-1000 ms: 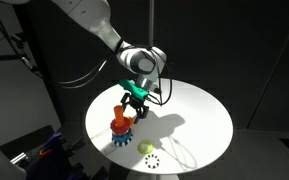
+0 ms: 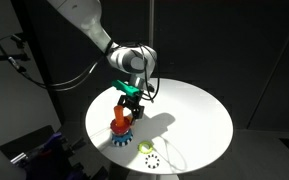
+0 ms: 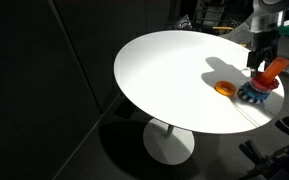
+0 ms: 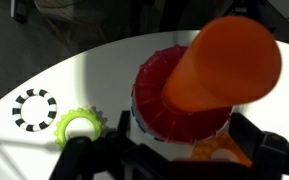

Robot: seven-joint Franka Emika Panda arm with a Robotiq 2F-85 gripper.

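Note:
A red ring-like piece (image 4: 154, 78) sits on a blue scalloped piece (image 2: 121, 139), with an orange cylinder (image 2: 119, 114) standing up from it. In the wrist view the cylinder's rounded end (image 4: 239, 52) looms close to the camera, over the red piece. My gripper is open, its dark fingers (image 4: 90, 154) spread at either side of the red piece's near edge; whether they touch it I cannot tell. An orange ring (image 3: 225, 88) lies flat on the table beside the stack, partly hidden behind a finger in the wrist view.
A green toothed ring (image 2: 145, 147) and a black-and-white ring (image 2: 152, 160) lie apart near the edge of the round white table (image 2: 199, 115). The stack stands close to the table's rim. A wide part of the tabletop is bare.
In exterior view 1 the arm's hand has shifted left, toward the stack with the orange cylinder. The stack and the loose rings appear unmoved.

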